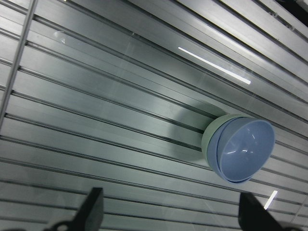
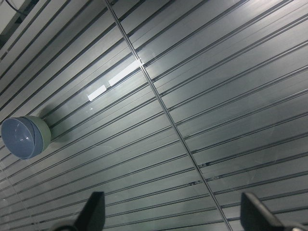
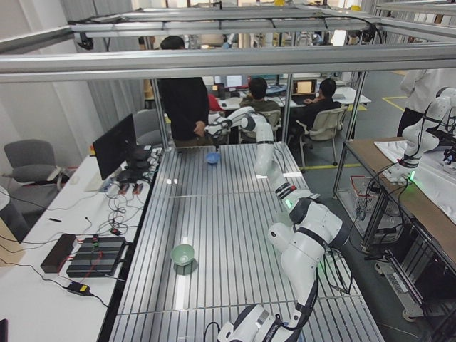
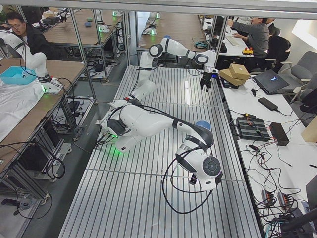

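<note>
A green bowl [image 3: 182,254] sits front left in the camera left view, a small blue bowl [image 3: 212,158] at the far end. A blue round item [image 4: 203,125] shows behind the nearer arm in the camera right view. Both wrist views show nested blue bowls [image 1: 245,149] [image 2: 18,137] with a green bowl [image 1: 209,137] [image 2: 42,130] around them. My left gripper is above bare slats, open, the bowls ahead to its right. My right gripper is open too, empty, the bowls off to its upper left.
The slatted metal table [image 3: 214,221] is mostly clear. Side desks [image 3: 28,299] hold a monitor, electronics and cables. Metal frame posts stand round the table, and people are beyond the far end.
</note>
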